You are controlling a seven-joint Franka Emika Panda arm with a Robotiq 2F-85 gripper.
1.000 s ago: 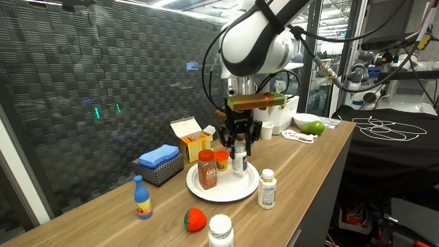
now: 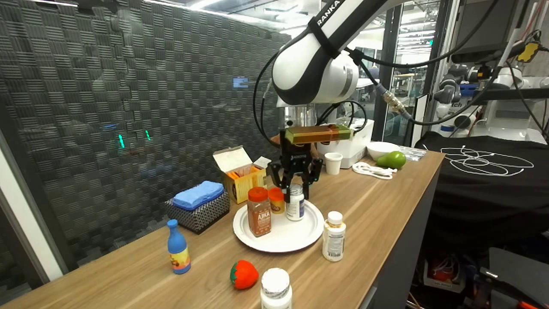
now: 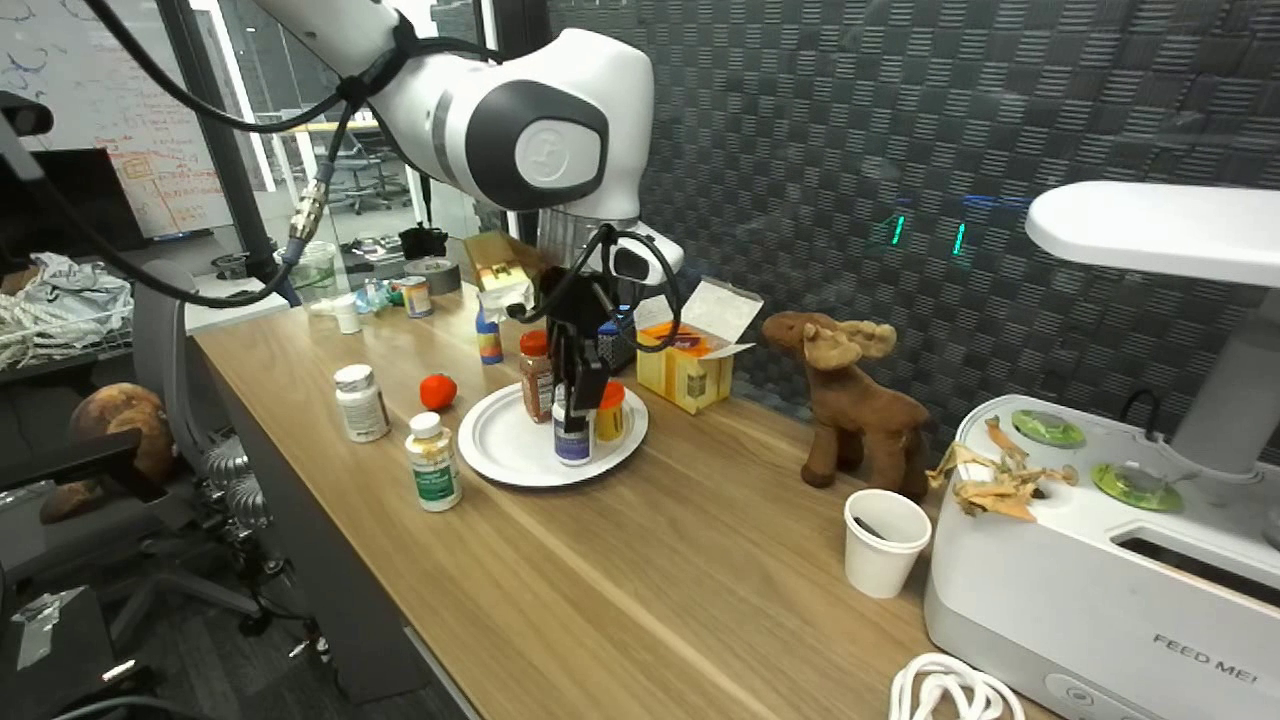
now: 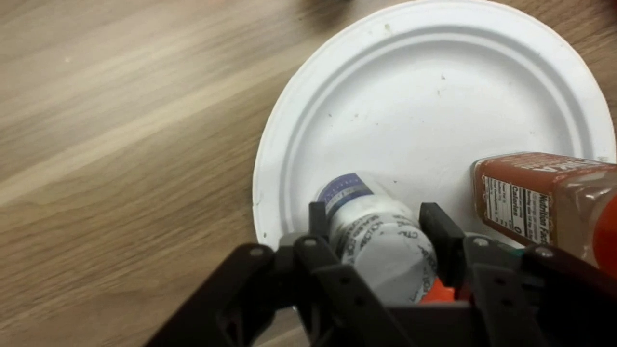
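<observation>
A white pill bottle with a purple-blue label (image 2: 295, 207) stands at the plate's far side, between the fingers of my gripper (image 2: 295, 195). In the wrist view my gripper is shut on this bottle (image 4: 388, 248) around its upper part. The bottle's base is over the white plate (image 4: 439, 104) and looks to be on it or barely above. Also on the plate are a brown spice jar with a red lid (image 2: 259, 213) and a small yellow tub with an orange lid (image 3: 611, 414), close beside the held bottle.
Near the plate are another pill bottle (image 2: 334, 237), a toy strawberry (image 2: 244, 274), a white-capped bottle (image 2: 276, 291) and a blue bottle (image 2: 178, 248). Behind stand a yellow box (image 3: 690, 360) and a plush moose (image 3: 858, 408). The plate's front part is bare.
My gripper and the bottle in it have moved slightly lower and to the left in exterior view 1, toward the orange-lidded tub. The other objects have stayed put.
</observation>
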